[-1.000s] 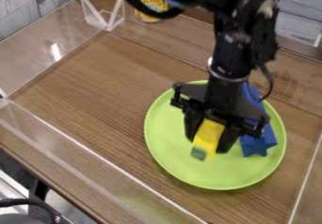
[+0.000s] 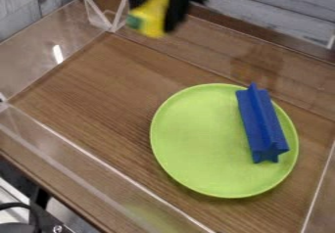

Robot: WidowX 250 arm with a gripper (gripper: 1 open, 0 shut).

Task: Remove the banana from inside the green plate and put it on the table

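Blurred by motion, the dark gripper (image 2: 149, 0) is at the top of the view, high over the back left of the table. Held in it is a yellow thing with a teal patch at its lower left, taken here as the banana (image 2: 153, 18); its exact shape cannot be made out. To the lower right lies the green plate (image 2: 197, 144), well apart from the gripper. The fingertips are too smeared to see singly.
A long blue block (image 2: 263, 126) rests on the plate's right side. Bare wooden table (image 2: 98, 95) stretches left of the plate. Clear side walls (image 2: 98, 168) border the table, and white boards (image 2: 281, 12) stand behind.
The gripper has risen off the plate and swung to the back left with the yellow thing. It now covers the place of the yellow can. The blue block stays on the plate.
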